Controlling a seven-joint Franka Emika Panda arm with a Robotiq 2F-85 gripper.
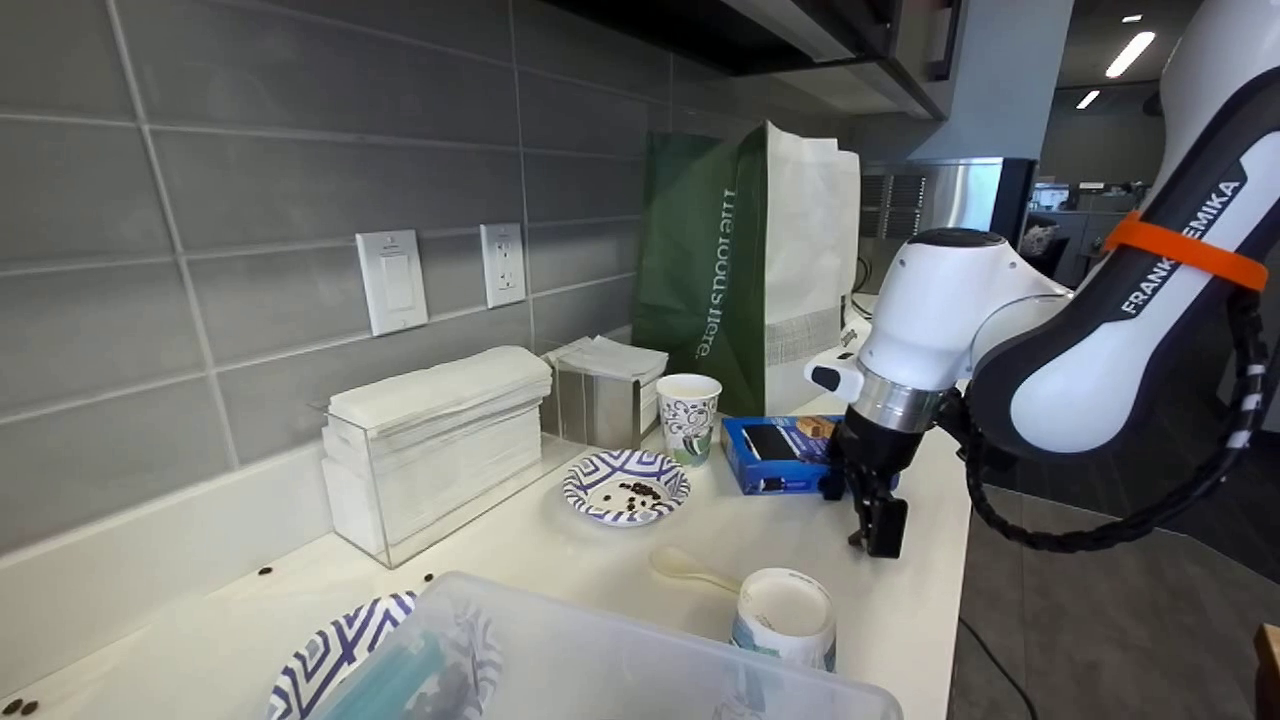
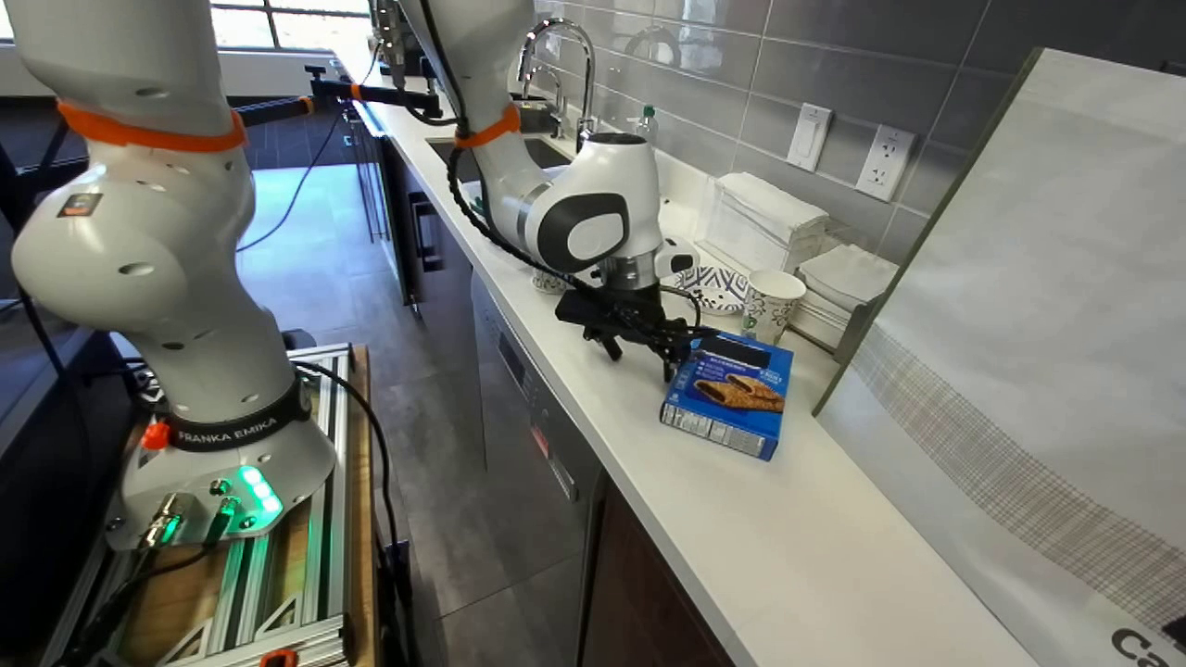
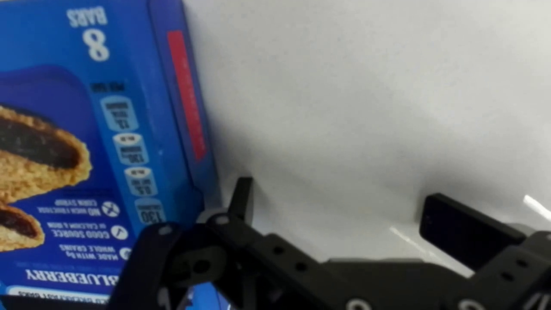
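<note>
My gripper hangs low over the white counter, pointing down beside a blue box of blueberry bars. In the wrist view the black fingers are wide apart, with only bare counter between them. The blue box lies flat on the left of that view, and the left finger is close to its edge; whether they touch I cannot tell. Exterior view 2 shows the gripper at the far-left side of the box. Part of the box's top is hidden behind the gripper in exterior view 1.
A patterned cup, a bowl with dark beans and a paper bag stand close by. Nearer are a spoon, a white-topped cup and a clear bin. Napkins line the wall. Open counter stretches past the box.
</note>
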